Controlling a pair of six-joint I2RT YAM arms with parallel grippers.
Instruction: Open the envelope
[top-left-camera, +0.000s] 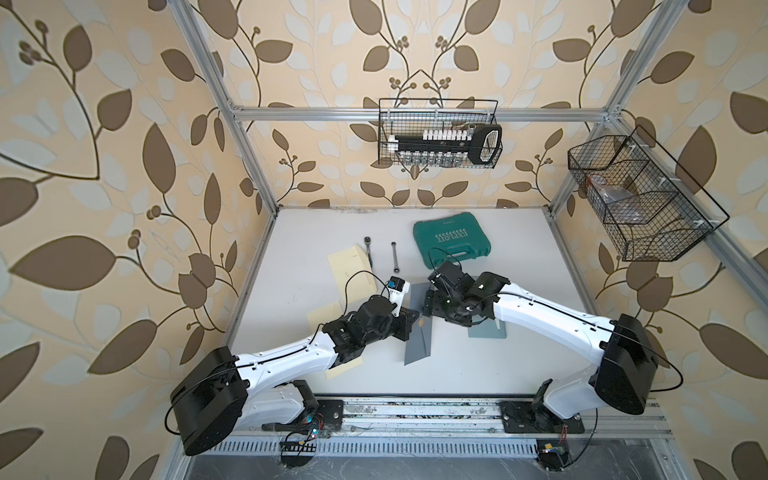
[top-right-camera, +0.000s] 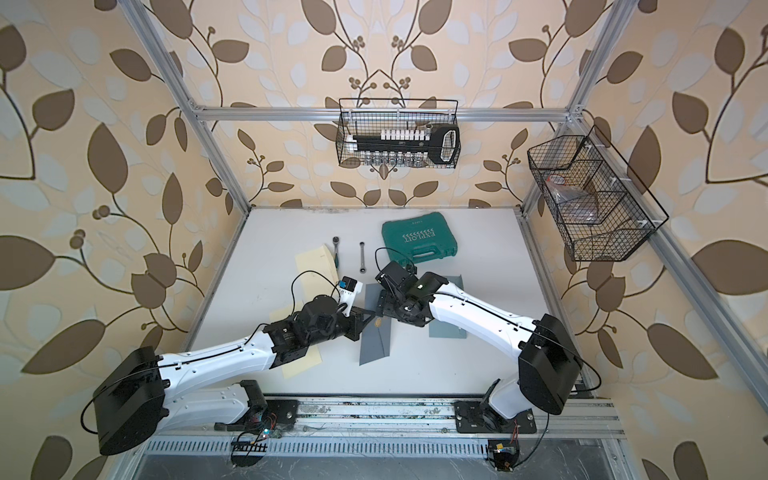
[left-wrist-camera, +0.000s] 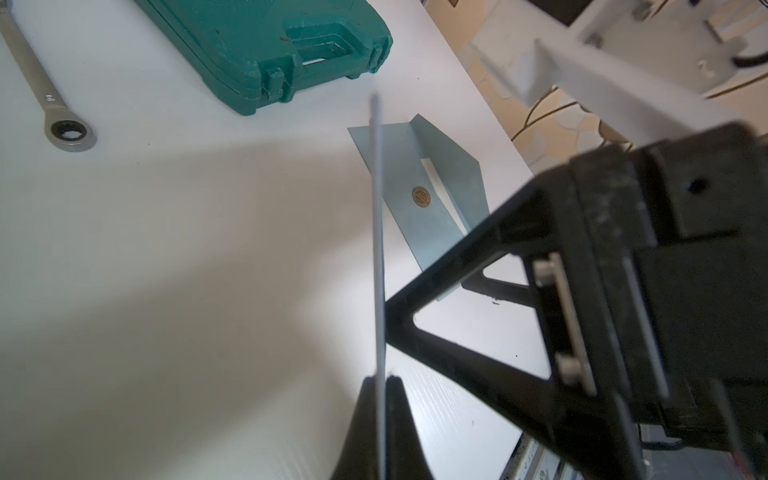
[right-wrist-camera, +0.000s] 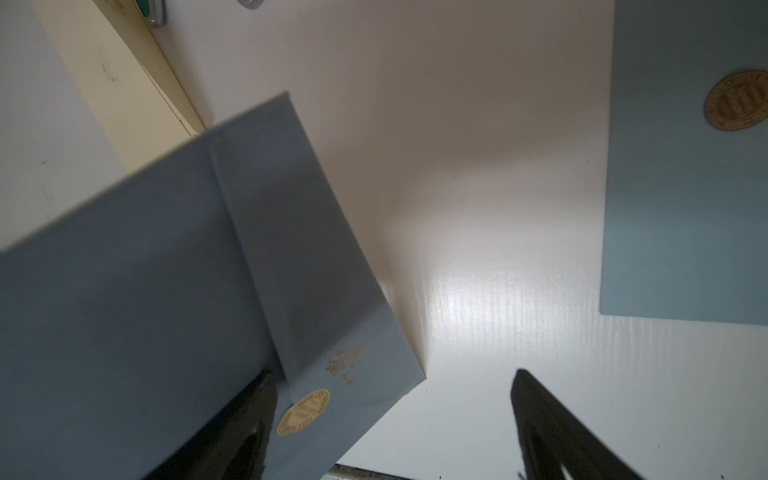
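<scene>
A blue-grey envelope is held up off the table between my two arms. My left gripper is shut on it, and in the left wrist view the envelope is seen edge-on as a thin upright strip. The right wrist view shows its flap, with an oval brown seal and a worn patch beside it. My right gripper stands part open, with one finger by the seal and the other out over bare table. A corner of the envelope reaches between these fingers; nothing is clamped there.
Another blue-grey envelope lies on the table to the right, its flap raised. Cream envelopes lie at the left. Behind are two wrenches and a green case. My two grippers are very close together.
</scene>
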